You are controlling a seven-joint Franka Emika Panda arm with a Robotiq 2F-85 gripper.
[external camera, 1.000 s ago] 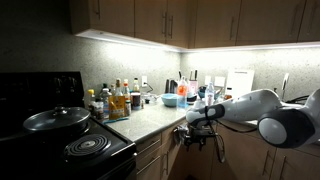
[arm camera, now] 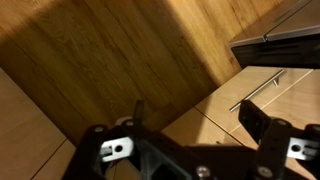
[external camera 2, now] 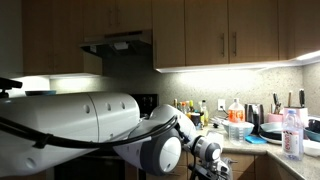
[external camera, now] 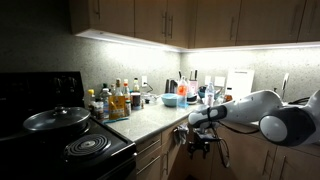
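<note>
Low in front of the base cabinets, my gripper (external camera: 199,143) hangs below counter height. In the wrist view the gripper stands open, its two dark fingers (arm camera: 250,116) well apart. Nothing lies between them; beneath is the bare wooden floor (arm camera: 110,60). A cabinet front with a bar handle (arm camera: 262,89) shows to the right in that view. From the other side, the gripper (external camera 2: 208,172) appears small at the lower edge, and its fingertips are hard to make out.
Bottles (external camera: 118,103) line the counter (external camera: 147,121) beside the stove (external camera: 75,150), which carries a lidded pan (external camera: 56,120). A blue bowl (external camera: 170,100) sits near the corner. At the right stands a clear bottle (external camera 2: 292,135). The floor under the gripper looks clear.
The arm's wrist has shifted very slightly at the cabinet fronts. Objects on the counter and stove look unchanged.
</note>
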